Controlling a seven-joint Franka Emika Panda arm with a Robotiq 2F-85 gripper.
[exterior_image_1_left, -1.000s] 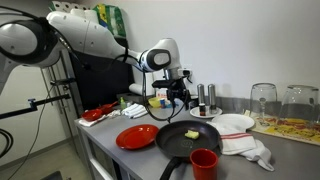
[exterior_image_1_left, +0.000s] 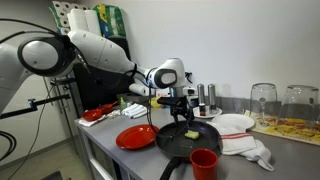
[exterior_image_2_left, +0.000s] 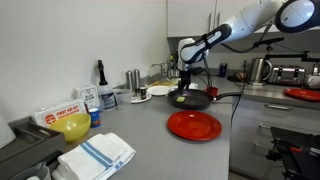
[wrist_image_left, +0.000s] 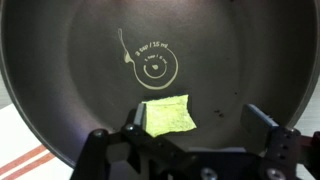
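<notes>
A dark frying pan (exterior_image_1_left: 172, 144) stands on the grey counter. Inside it lies a small yellow-green square piece (exterior_image_1_left: 192, 135), looking like a sponge or cloth. My gripper (exterior_image_1_left: 182, 115) hangs low over the pan, pointing down, its fingers wide apart. In the wrist view the yellow-green piece (wrist_image_left: 168, 115) rests on the pan's floor below the space between my two fingers, nearer the left one, and nothing is held. Printed markings show on the pan floor (wrist_image_left: 150, 65) beyond it.
Close to the pan are a red cup (exterior_image_1_left: 204, 164), a red plate (exterior_image_1_left: 137, 137), a white plate (exterior_image_1_left: 234, 121) and a white cloth (exterior_image_1_left: 240, 144). Glass jars (exterior_image_1_left: 298, 105) stand at the back right. Bare counter lies in front of the towel (exterior_image_2_left: 97, 158).
My gripper has come down towards the pan and moved slightly to the right in exterior view 1. The pan and the yellow-green piece have stayed in place.
</notes>
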